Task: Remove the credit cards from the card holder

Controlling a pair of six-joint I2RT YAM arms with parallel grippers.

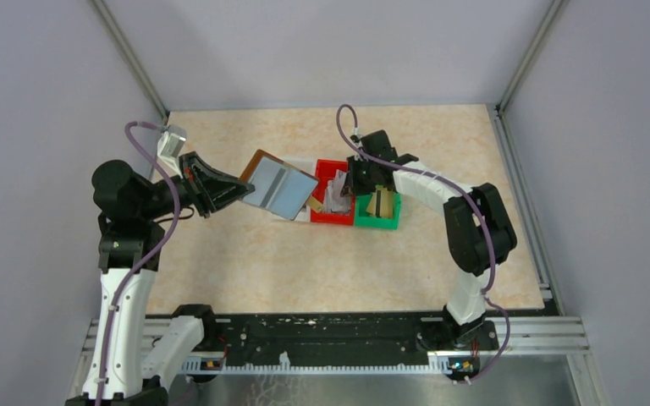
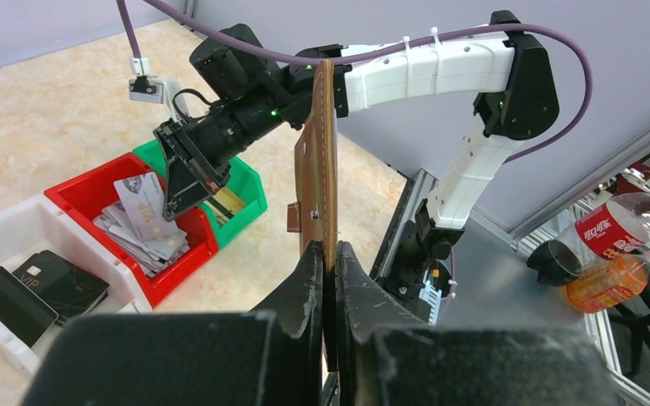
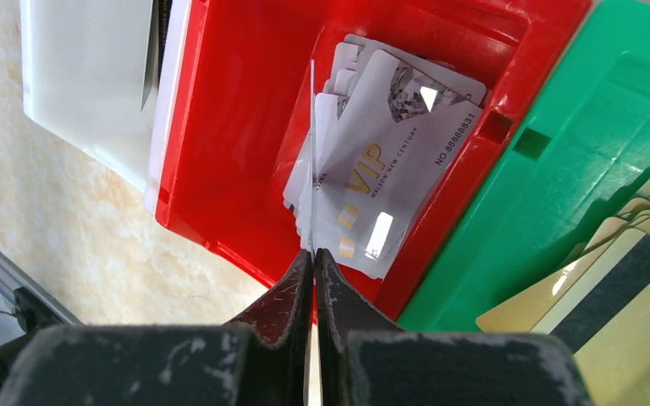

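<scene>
A brown leather card holder (image 1: 280,185) with clear sleeves is lifted above the table, its corner in my left gripper (image 1: 245,188), which is shut on it. Seen edge-on in the left wrist view, the card holder (image 2: 325,152) stands upright between the fingers. My right gripper is shut on a white VIP card, a thin line from above; the left wrist view shows the face of that held card (image 2: 145,205). It is over the red bin (image 3: 237,118), where several white VIP cards (image 3: 398,161) lie piled. Whether the held card touches the pile, I cannot tell.
The green bin (image 3: 592,144) beside the red one has several gold cards (image 3: 550,296) in it. On the other side, the white bin (image 2: 17,228) contains black cards (image 2: 61,282). The front of the table (image 1: 322,271) is clear.
</scene>
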